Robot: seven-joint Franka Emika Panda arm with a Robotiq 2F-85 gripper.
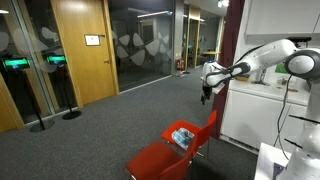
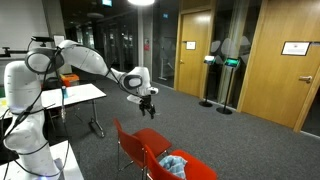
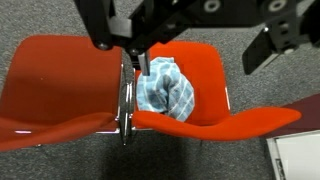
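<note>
A crumpled pale blue-and-white cloth [image 3: 165, 90] lies on the seat of a red chair [image 3: 208, 75], below me in the wrist view. That cloth [image 1: 182, 137] also shows on the chair in exterior view 1, and part of the cloth [image 2: 174, 164] appears low in exterior view 2. My gripper is open, its dark fingers wide apart on either side of the cloth's line of sight, with nothing held. The gripper [image 1: 207, 97] hangs in the air well above the seat, apart from the cloth; its tips are small in both exterior views.
A second red chair [image 3: 55, 85] stands beside the first, with a dark gap and metal frame between them. The chair backrests [image 1: 205, 135] rise near the cloth. A white table [image 2: 75, 95] and a white cabinet [image 1: 250, 115] stand nearby. Open carpet stretches beyond.
</note>
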